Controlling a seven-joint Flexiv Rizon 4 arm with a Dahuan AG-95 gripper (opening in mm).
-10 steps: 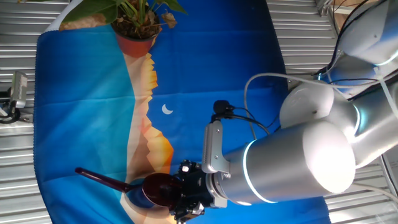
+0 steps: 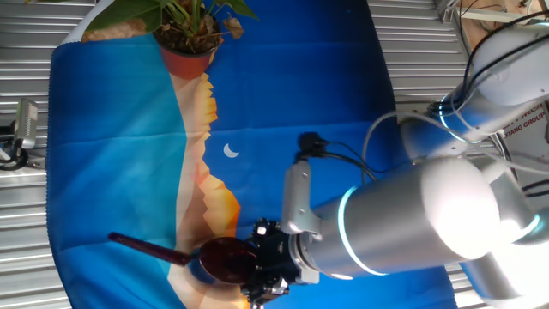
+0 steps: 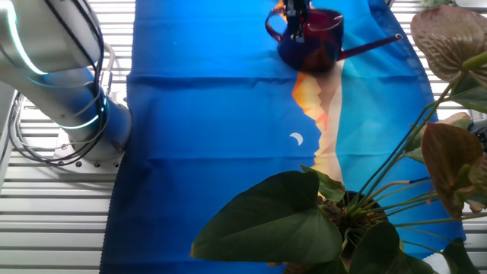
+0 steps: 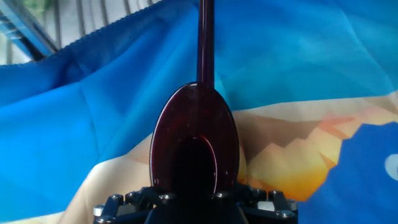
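A dark red watering can [image 2: 225, 263] with a long thin spout [image 2: 147, 249] is at the front of the blue printed cloth, spout pointing left in exterior view 1. My gripper [image 2: 260, 263] is at its handle side, shut on the can. From exterior view 2 the can [image 3: 312, 42] shows at the top, its looped handle [image 3: 272, 24] beside the gripper [image 3: 297, 27]. In the wrist view the can [image 4: 194, 115] lines up straight ahead of the gripper; the fingertips are lost in darkness there. Whether the can's base touches the cloth is unclear.
A potted plant in a reddish pot [image 2: 184, 64] stands at the cloth's far end in exterior view 1; its broad leaves [image 3: 266, 221] spread over the near part of exterior view 2. The middle of the cloth [image 2: 292, 112] is bare.
The arm's upper links and cable have shifted. Gripper and can have moved slightly to the right together, with the spout tip a little lower in exterior view 1.
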